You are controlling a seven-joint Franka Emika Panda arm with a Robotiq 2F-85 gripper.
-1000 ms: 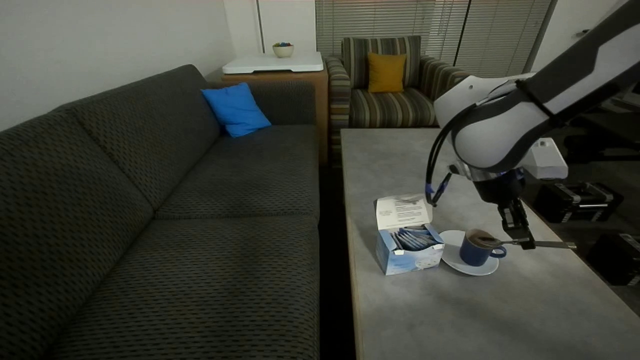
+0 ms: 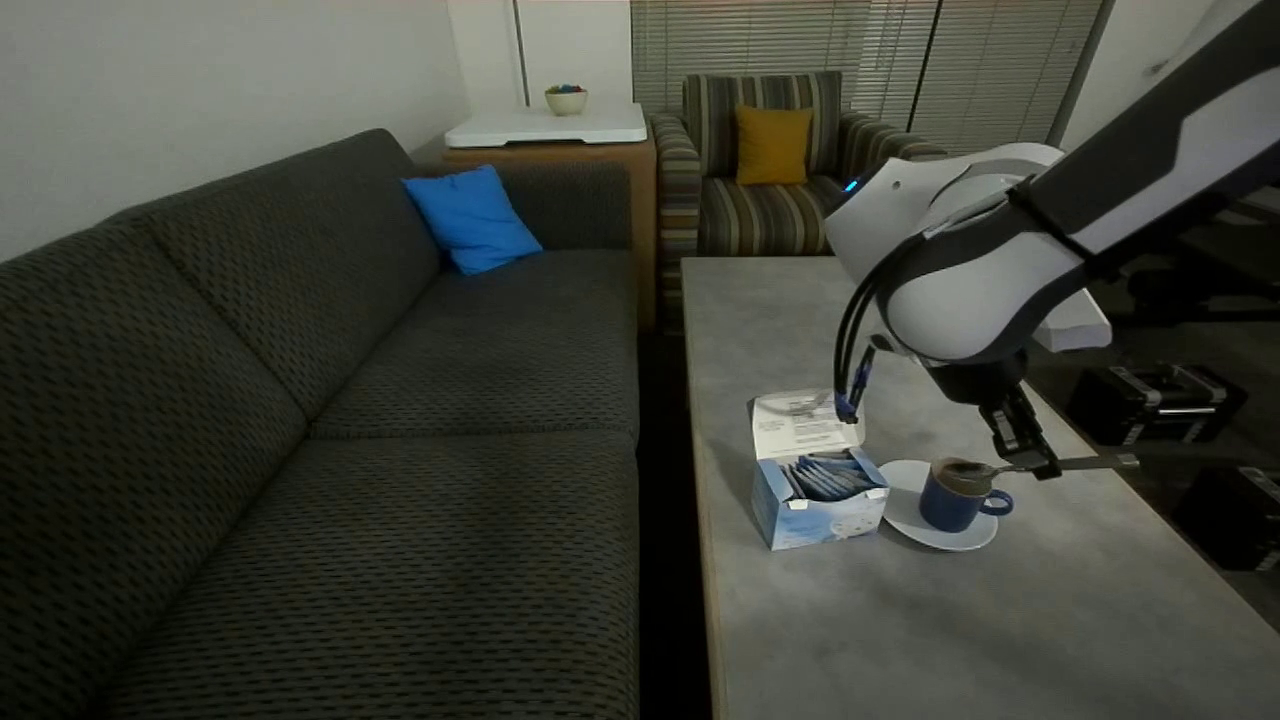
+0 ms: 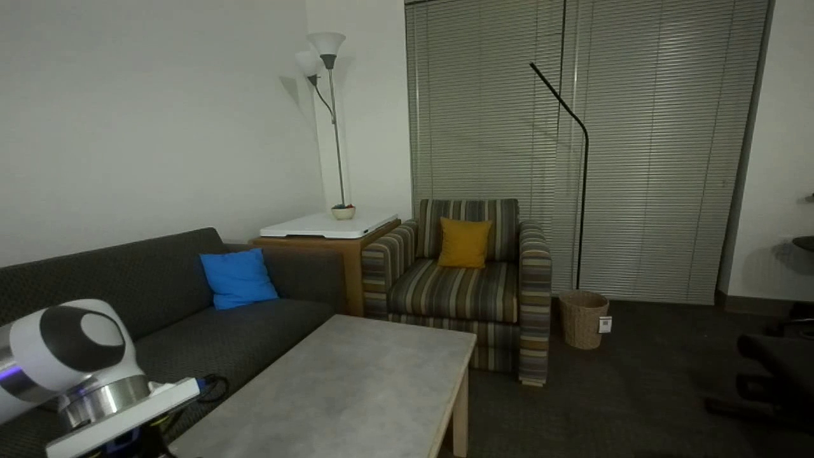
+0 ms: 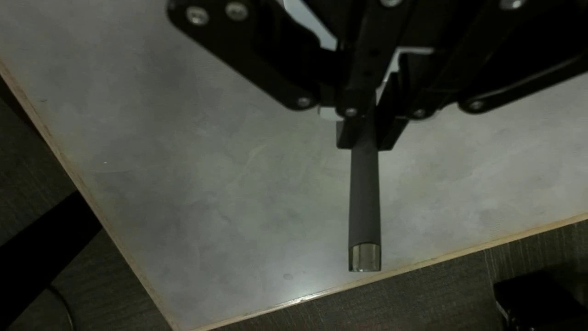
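A blue mug stands upright on a white saucer on the grey table. My gripper is shut on the spoon, holding it nearly level to the right of the mug. The spoon's bowl end reaches over the mug's mouth; whether it touches the mug or its contents I cannot tell. In the wrist view the gripper grips the spoon's dark handle, whose metal end points toward the table edge. Mug and saucer are outside the wrist view.
An open box of packets stands left of the saucer, close to it. The grey table is clear in front and at its far end. Its right edge lies below the spoon handle. A dark couch runs along the left.
My arm has shifted a little left in exterior view 1, carrying the spoon with it. Mug, saucer and box have stayed put.
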